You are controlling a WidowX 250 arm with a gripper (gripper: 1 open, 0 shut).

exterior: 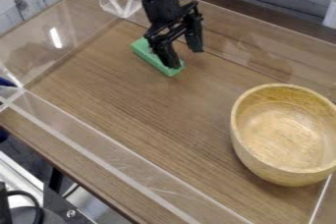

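A black robot arm reaches down from the top centre of the camera view, its gripper [163, 49] low over a green block [148, 53] on the wooden table [112, 120]. The gripper is open. Its fingers partly hide the block, so whether they touch it is unclear.
A large tan bowl [281, 135] stands at the right side. Clear plastic pieces lie at the top left and left edge. Dark cables show at the bottom left. The middle and lower table is clear.
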